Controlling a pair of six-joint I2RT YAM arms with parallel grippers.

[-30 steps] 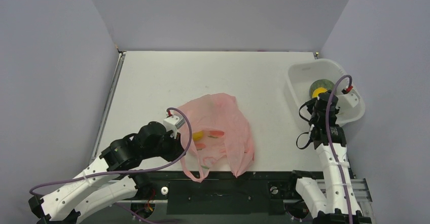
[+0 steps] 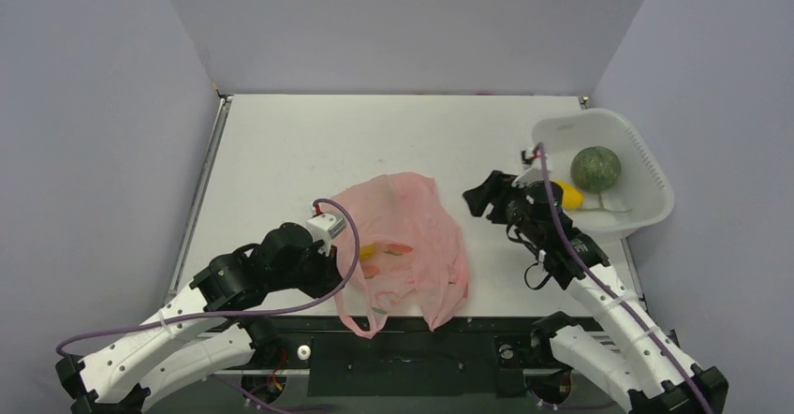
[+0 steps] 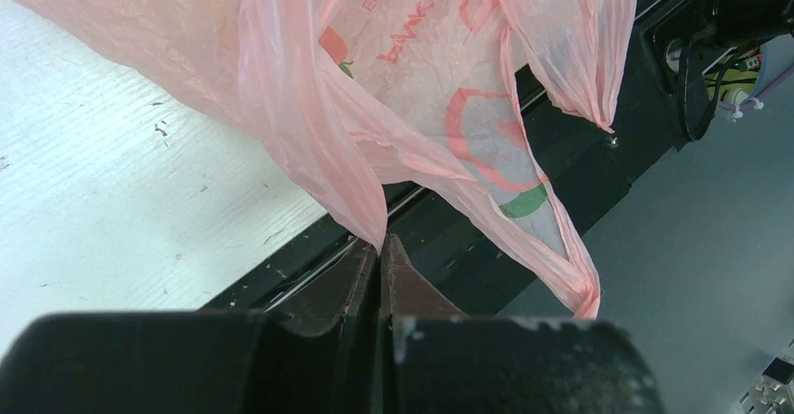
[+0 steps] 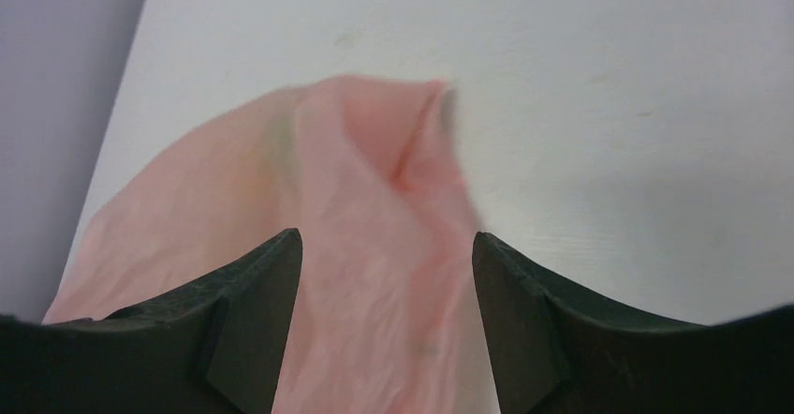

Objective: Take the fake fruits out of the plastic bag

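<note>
A pink plastic bag point(image 2: 412, 231) lies crumpled on the front middle of the table. A bit of yellow point(image 2: 367, 251) shows in the bag near its left edge. In the left wrist view, my left gripper is shut on the edge of the bag point(image 3: 300, 142), whose pink film runs into the fingertips. My right gripper stands open and empty, to the right of the bag in the top view. A white tub point(image 2: 655, 175) at the right holds a round green fruit point(image 2: 595, 169) and a yellow fruit point(image 2: 567, 195).
The table's back and left areas are bare. One handle of the bag point(image 3: 585, 292) hangs over the dark front edge point(image 3: 468, 269). Grey walls close in the sides and back. The right wrist view is blurred.
My right arm has swung left, from over the white tub to the space between tub and bag. The yellow fruit now lies in the tub beside the green one. The left arm hardly moved.
</note>
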